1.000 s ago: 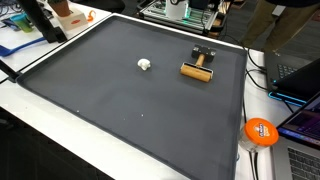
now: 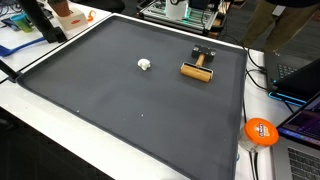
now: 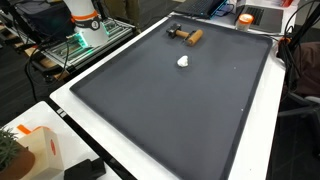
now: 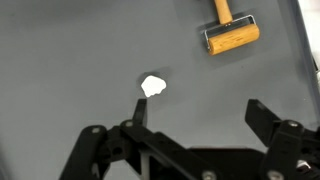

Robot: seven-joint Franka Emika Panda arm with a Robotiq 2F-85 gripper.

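Observation:
A small white crumpled-looking object (image 2: 144, 64) lies on the dark grey mat; it shows also in exterior view 2 (image 3: 183, 61) and in the wrist view (image 4: 153, 85). Farther over on the mat rests a roller (image 2: 197, 72) with an orange-tan cylinder and a wooden handle, seen at the top right of the wrist view (image 4: 233, 38). My gripper is open above the mat, its black fingers well apart and nothing between them. The white object sits just beyond the left finger in the wrist view. Neither exterior view shows the gripper.
The mat's middle and near part (image 3: 165, 110) are bare, edged by a white table border. An orange-lidded jar (image 2: 260, 133) and a laptop (image 2: 298, 125) stand beyond its right edge in exterior view 1. A potted plant (image 3: 14, 155) is at the lower left in exterior view 2.

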